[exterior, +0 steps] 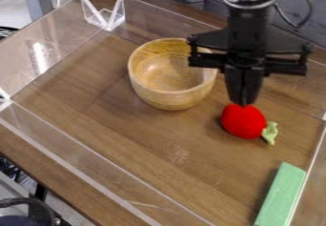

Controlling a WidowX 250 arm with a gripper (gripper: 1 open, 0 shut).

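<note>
My black gripper (245,85) points down at the right of the view, its fingers shut, just above a round red object (242,121) with a pale green stem. A wooden bowl (163,89) sits to the left of the gripper. Whether the fingertips touch the red object cannot be told from this view.
A mint-green bar (280,195) lies at the lower right. Clear plastic walls (30,58) edge the wooden work surface (102,125), which is bare at the left and front. A grey backdrop stands behind the arm.
</note>
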